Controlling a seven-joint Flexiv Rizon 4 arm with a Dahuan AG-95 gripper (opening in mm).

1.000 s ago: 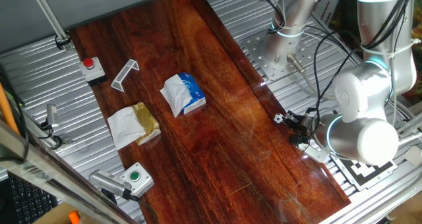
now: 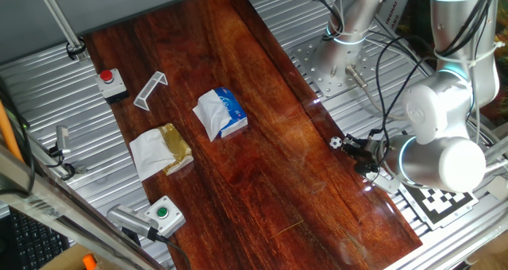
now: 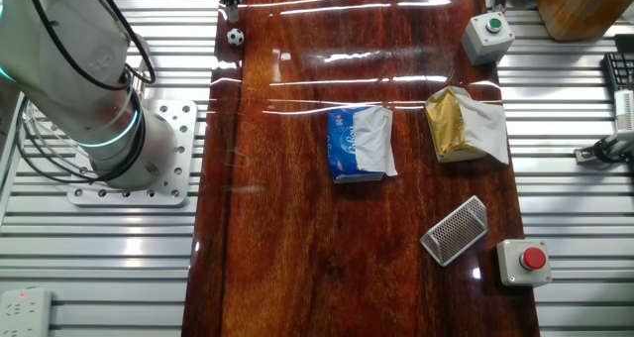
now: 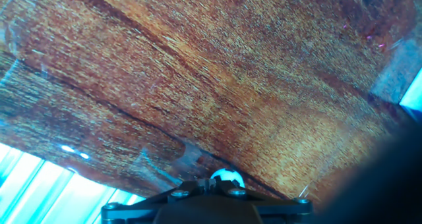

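Observation:
A small black-and-white ball (image 2: 336,143) is near the table's right edge in exterior view 1, right by the tips of my gripper (image 2: 349,144). From the opposite side, exterior view 2 has the ball (image 3: 235,37) just below the dark gripper tip (image 3: 233,14) at the top. At the bottom of the wrist view the gripper looks shut, its fingers meeting in the middle. Part of the ball (image 4: 228,176) peeks out just beyond them, to the right. Whether fingers and ball touch cannot be made out.
A blue tissue pack (image 3: 357,144) and a gold one (image 3: 462,126) lie mid-table. Beyond them are a white perforated bracket (image 3: 456,230), a red-button box (image 3: 524,263) and a green-button box (image 3: 487,38). Bare wood (image 2: 294,175) separates my gripper from the packs.
The arm's wrist has shifted slightly to the right and up in exterior view 1. The ball and the tabletop objects look unmoved.

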